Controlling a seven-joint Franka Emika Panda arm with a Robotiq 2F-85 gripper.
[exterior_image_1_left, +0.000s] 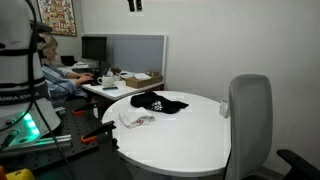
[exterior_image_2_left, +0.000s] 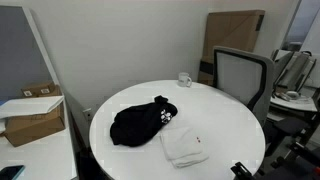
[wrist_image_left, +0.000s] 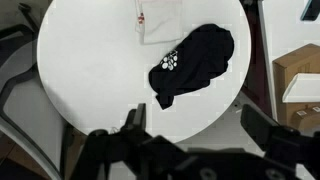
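A crumpled black cloth (wrist_image_left: 200, 58) with a white patterned patch lies on the round white table (wrist_image_left: 85, 65). The same black cloth (exterior_image_2_left: 140, 124) is on the left of the table in exterior view 2. Beside it a white cloth (exterior_image_2_left: 183, 146) lies fairly flat, and the wrist view cuts off the top of this white cloth (wrist_image_left: 160, 20). My gripper is above the table's edge, its dark fingers spread wide and nothing between them. It is apart from both cloths. In exterior view 1 the gripper (exterior_image_1_left: 97, 134) appears at the top edge of the picture, high above the table.
A white mug (exterior_image_2_left: 184, 79) stands near the table's far edge. A grey chair (exterior_image_1_left: 250, 125) backs onto the right side. Cardboard boxes (exterior_image_2_left: 35, 120) rest on a side desk. Much of the table surface is bare.
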